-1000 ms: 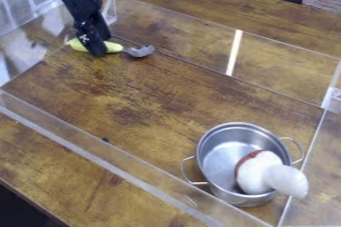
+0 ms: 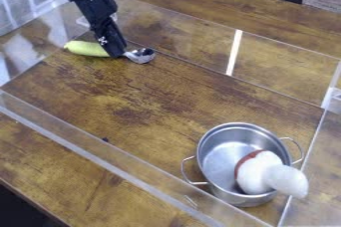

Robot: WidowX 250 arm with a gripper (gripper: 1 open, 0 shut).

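Observation:
My black gripper is low over the upper left of the wooden table, shut on a utensil with a pale yellow-green handle and a metal head. The utensil's middle is hidden by the gripper. At the lower right stands a steel pot with side handles, holding a white object with a red band.
Clear plastic barriers border the work area. A white strip lies at the upper right. The middle of the wooden table is clear.
My gripper has moved a little right and down. The utensil has shifted slightly, and more of its pale handle shows left of the gripper.

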